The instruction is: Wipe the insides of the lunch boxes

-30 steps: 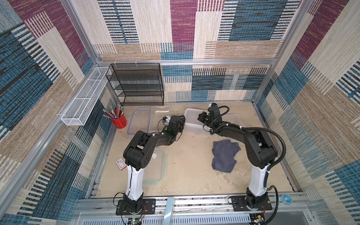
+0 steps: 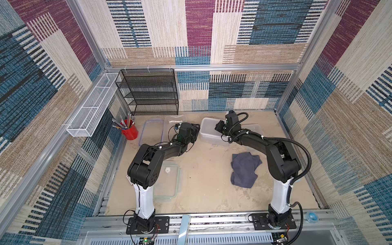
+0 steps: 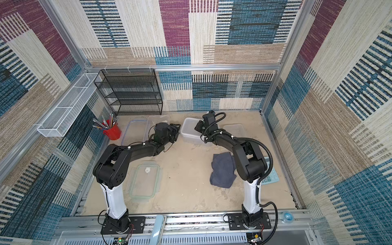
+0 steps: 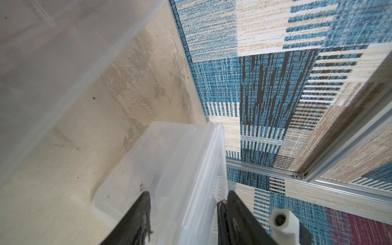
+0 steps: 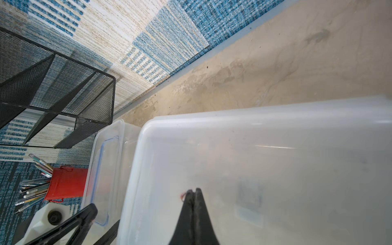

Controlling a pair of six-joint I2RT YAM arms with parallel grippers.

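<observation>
Translucent lunch boxes stand along the back of the table. My left gripper is part open at the near end of the central box (image 4: pixel 159 163), whose wall shows between its fingers; I cannot tell if it touches. My right gripper is shut over the inside of that central box (image 5: pixel 265 163), with nothing visible between its fingers. Another box stands to the left, with a flat blue-rimmed lid beyond it. A dark grey cloth (image 2: pixel 245 169) lies on the table, front right.
A red pen cup (image 2: pixel 129 131) and black mesh shelf (image 2: pixel 147 91) stand back left; a white basket (image 2: pixel 91 106) hangs on the left rail. A green-rimmed container (image 3: pixel 143 192) lies front left. The middle front is clear.
My left gripper has moved slightly left and toward the back. The right gripper has shifted only slightly. The cloth and boxes look unmoved.
</observation>
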